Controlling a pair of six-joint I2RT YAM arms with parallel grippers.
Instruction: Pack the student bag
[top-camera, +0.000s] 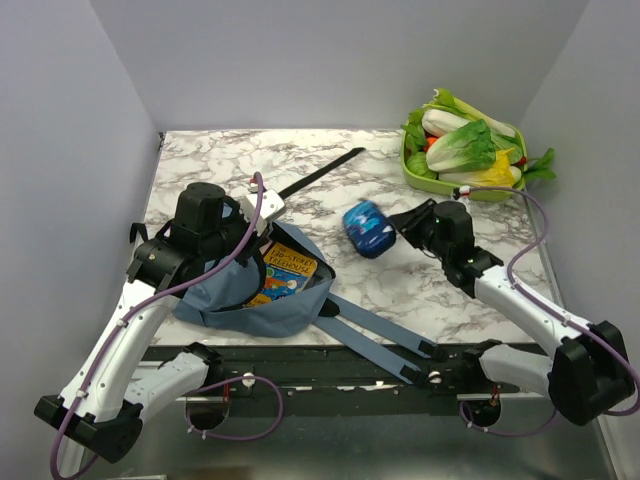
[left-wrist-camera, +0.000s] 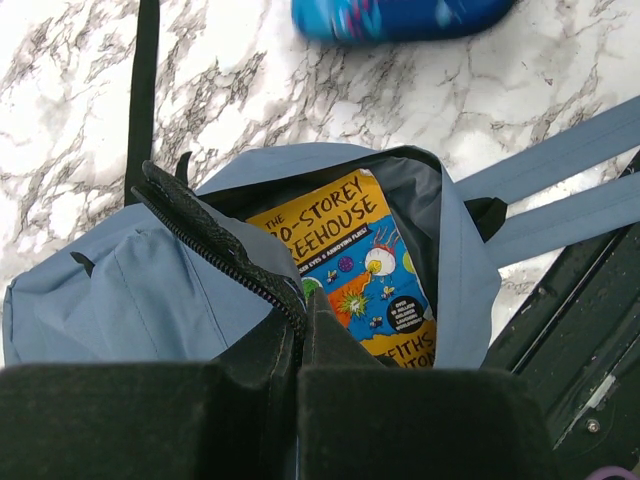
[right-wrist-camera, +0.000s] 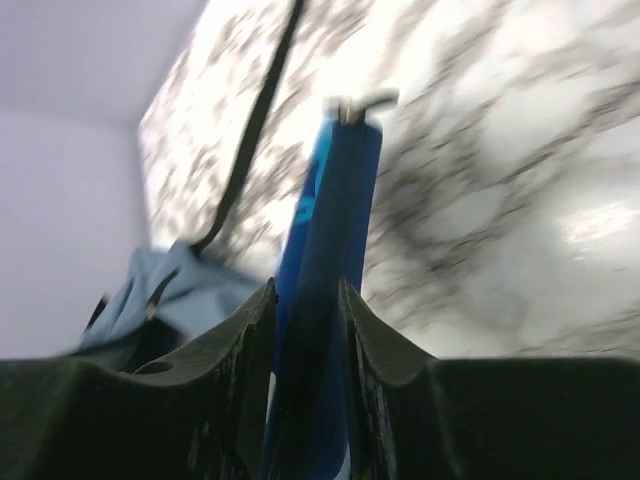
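The grey-blue bag (top-camera: 262, 318) lies at the left of the table with its mouth spread, and a yellow and blue book (left-wrist-camera: 362, 270) shows inside. My left gripper is shut on the bag's zippered edge (left-wrist-camera: 225, 240), keeping that side raised. A dark blue pouch-like case (top-camera: 369, 230) with lighter blue patterning hangs to the right of the bag, apart from it. My right gripper (top-camera: 402, 218) has one end of this case between its fingers; in the right wrist view the case (right-wrist-camera: 325, 250) runs up from between them, somewhat blurred.
A green basket (top-camera: 426, 183) full of vegetables stands at the back right. Two bag straps (top-camera: 375, 320) stretch right along the front edge, and a black strap (top-camera: 322, 173) lies behind the bag. Bare marble shows at the middle and right of the table.
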